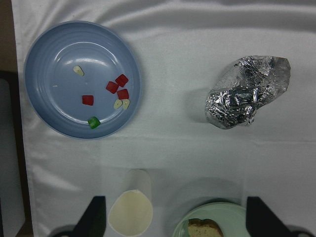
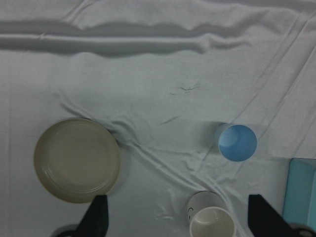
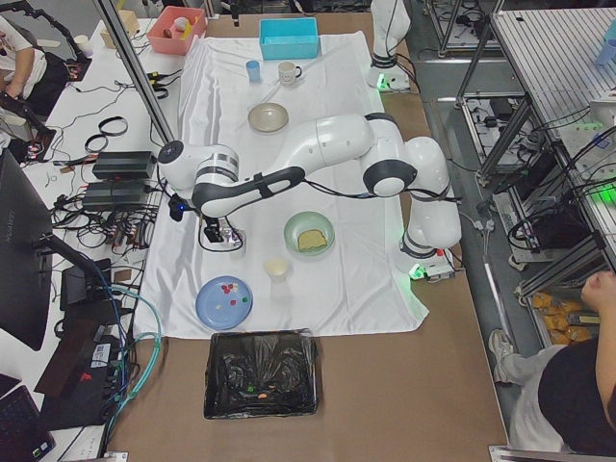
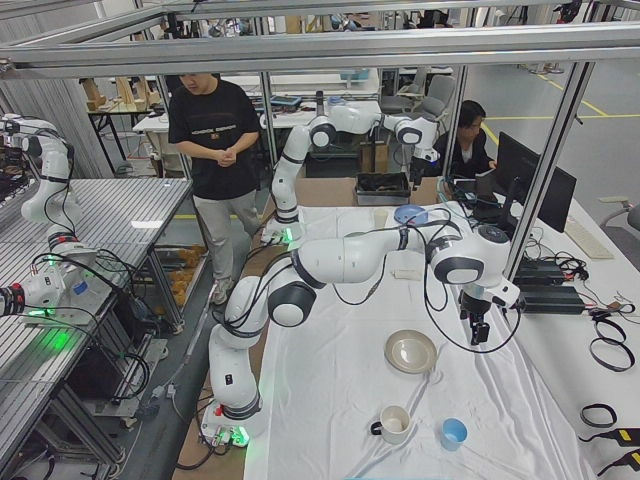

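Note:
My left gripper hangs open over the white cloth. Below it in the left wrist view lie a crumpled foil piece (image 1: 247, 89), a blue plate (image 1: 79, 59) with small red, green and pale pieces, a cream cup (image 1: 131, 212) and a green plate holding bread (image 1: 205, 229). My right gripper also stands open, above a beige plate (image 2: 76, 158), a blue cup (image 2: 237, 142) and a white mug (image 2: 212, 222).
A black lined bin (image 3: 260, 371) sits beyond the cloth's near edge, a light-blue box (image 3: 289, 38) at its far end. Monitors and cables crowd the side table. A person stands beside the workspace.

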